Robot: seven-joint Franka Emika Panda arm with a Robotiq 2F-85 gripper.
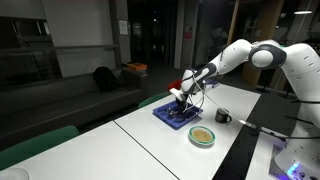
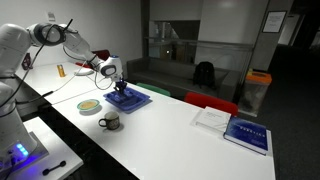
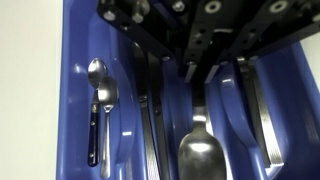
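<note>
A blue cutlery tray [image 1: 177, 114] lies on the white table. Inside it, a large metal spoon [image 3: 202, 155] has its bowl toward the bottom of the wrist view, with its handle running up between my fingertips. My gripper is shut on that handle, down at the tray; the handle's upper end is hidden by the gripper. Two small spoons [image 3: 108, 95], one with a dark handle, lie in the left compartment. Long, thin cutlery handles [image 3: 156, 115] fill the slot beside the large spoon, and more cutlery [image 3: 262, 115] sits in the right compartment.
A round bowl [image 1: 200, 135] and a dark mug [image 2: 110, 121] stand close to the tray. A white book [image 2: 213, 121] and a blue book [image 2: 247, 136] lie at the table's far end. Wide bare table separates them from the cutlery tray.
</note>
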